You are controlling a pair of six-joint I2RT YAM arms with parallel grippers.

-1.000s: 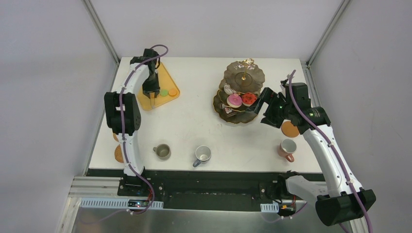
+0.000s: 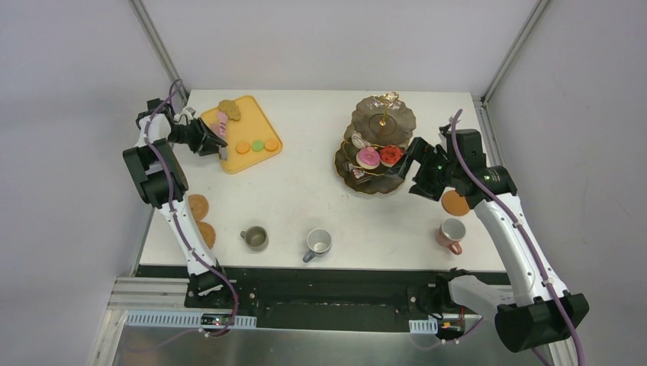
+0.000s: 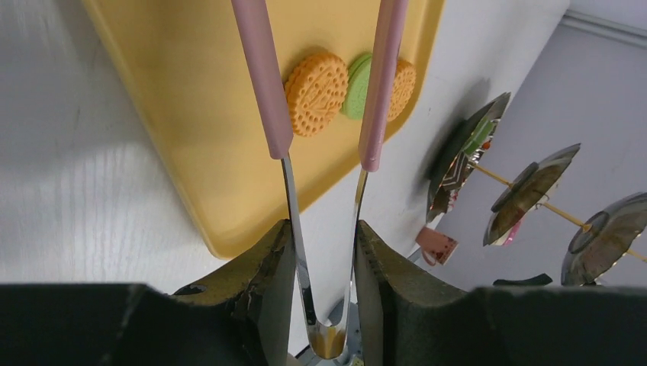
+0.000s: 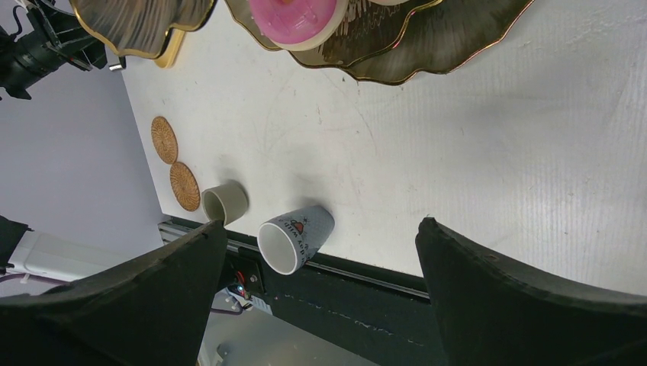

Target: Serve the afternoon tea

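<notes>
In the left wrist view, my left gripper is shut on metal tongs [image 3: 303, 267]. Their two pink-sleeved arms [image 3: 261, 72] stand apart with nothing pinched between them. From above, the left gripper [image 2: 216, 145] is at the left edge of a yellow tray [image 2: 258, 114]. On the tray lie a large cookie [image 2: 229, 110], two orange biscuits [image 2: 243, 146] and a green one [image 2: 258, 145]. A tiered stand [image 2: 362, 183] holds pink [image 2: 368, 157] and red [image 2: 391, 155] donuts. My right gripper [image 2: 410, 180] hangs open and empty at the stand's right side.
Near the front edge stand a small olive cup [image 2: 255, 238] and a grey mug [image 2: 319, 241]. A pink mug [image 2: 452, 232] and round coaster [image 2: 455, 203] are at the right. Two woven coasters [image 2: 198, 206] lie partly under the left arm. The middle of the table is clear.
The left arm has swung left with the tongs, from over the tray to its left edge, uncovering the biscuits and large cookie. The tongs' arms look more spread now. The right arm stays still.
</notes>
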